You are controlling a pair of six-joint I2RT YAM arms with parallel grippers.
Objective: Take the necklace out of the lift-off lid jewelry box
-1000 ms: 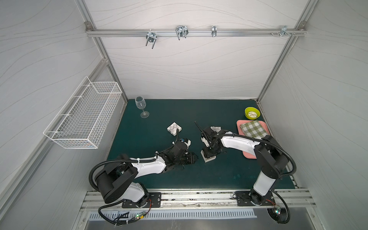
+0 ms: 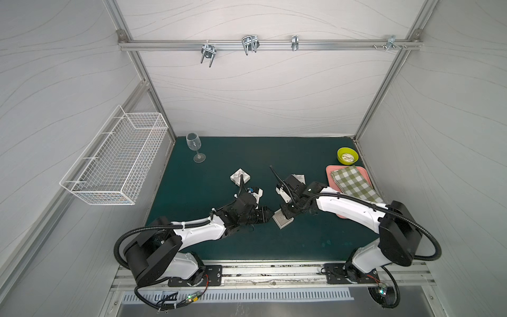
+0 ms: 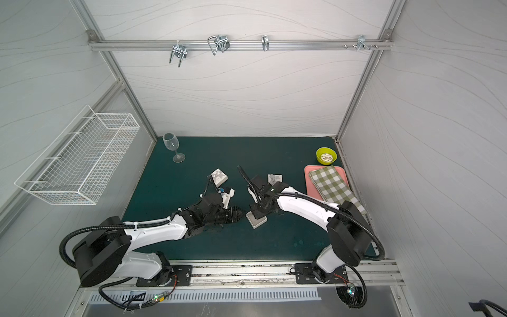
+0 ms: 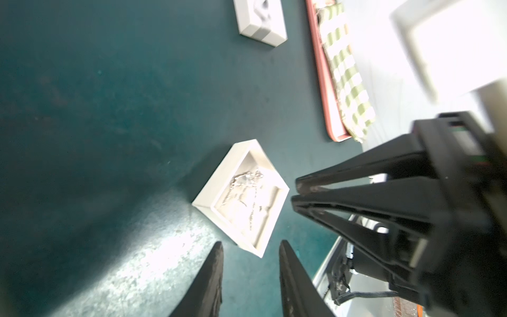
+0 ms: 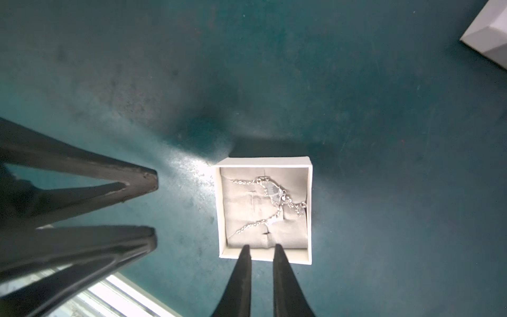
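Observation:
The open jewelry box (image 2: 283, 218) (image 3: 256, 219) sits on the green table between my arms, a silver chain necklace (image 4: 253, 195) (image 5: 269, 222) lying in it. My left gripper is above and beside the box, its fingertips close with a narrow gap and nothing visible held. My right gripper hovers over the box's near rim, fingertips also slightly apart, nothing visible between them.
Two white lid-like pieces (image 2: 240, 176) (image 3: 275, 178) lie behind the grippers. A wine glass (image 2: 193, 143) stands back left; a pink tray (image 2: 334, 172) with checked cloth and a green bowl (image 2: 347, 152) are at the right.
My right arm has shifted, its forearm lower and more stretched, uncovering more of the box. My left arm has moved slightly.

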